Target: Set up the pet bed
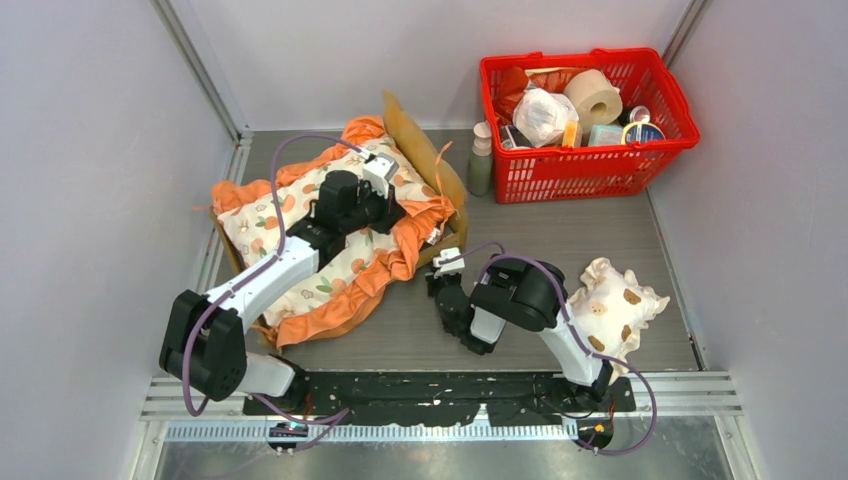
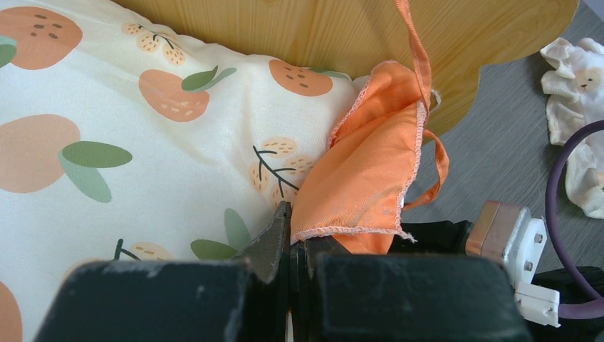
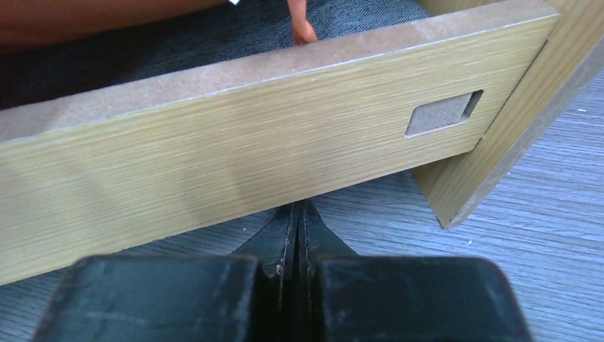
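Observation:
The wooden pet bed (image 1: 422, 140) stands at left, covered by a cream orange-print cushion (image 1: 300, 220) with orange ruffled trim (image 1: 345, 305). My left gripper is shut at the cushion's edge, beside a folded orange tie (image 2: 367, 164); whether it pinches fabric is unclear. My right gripper is low outside the bed's near side rail (image 3: 271, 135), its fingertips at or under the rail's lower edge, partly hidden. The fingers look closed; what lies between the tips cannot be seen.
A small frilled pillow (image 1: 615, 310) lies at the right. A red basket (image 1: 585, 175) full of items and a green bottle (image 1: 478, 165) stand at the back. Bare floor lies between basket and pillow.

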